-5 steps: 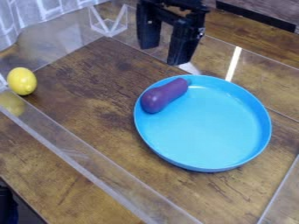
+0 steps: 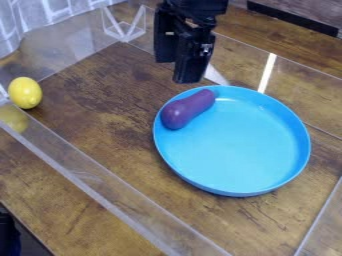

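A purple eggplant [image 2: 187,106] lies on the left part of a round blue plate [image 2: 241,155]. My black gripper [image 2: 185,70] hangs above and behind the plate, open, with nothing visible between its fingers. A yellow lemon-like object [image 2: 24,92] sits at the far left.
The wooden surface [image 2: 107,130] left of the plate is clear. Transparent edges run along the left, front and back of the area, with a clear block at the upper left.
My gripper has shifted and turned slightly, moving a little left and lower in the view. The plate, eggplant and yellow object have not moved.
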